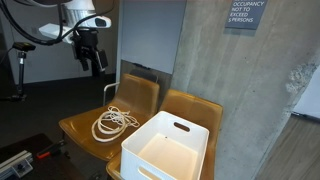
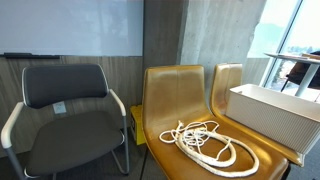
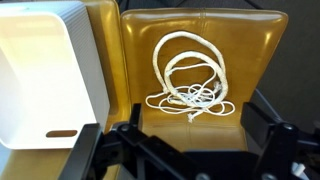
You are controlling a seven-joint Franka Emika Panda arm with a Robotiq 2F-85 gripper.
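Observation:
A white rope (image 1: 115,122) lies loosely coiled on the seat of a tan chair; from above, its thick loop and thinner tangled strands (image 3: 194,82) show fully. On the neighbouring tan seat stands a white bin (image 1: 168,148), its inside empty where it shows; the wrist view has part of this bin (image 3: 50,70) at the left. High above the rope hangs my gripper (image 1: 94,70), apart from everything. Its dark fingers (image 3: 92,145) stand wide apart at the bottom of the wrist view, open, with nothing between them.
The tan chair's backrest (image 1: 137,92) rises behind the rope. A dark chair (image 2: 70,105) with white arms stands to one side, by the wall. A concrete wall (image 1: 240,90) is behind the seats. Air around the gripper is clear.

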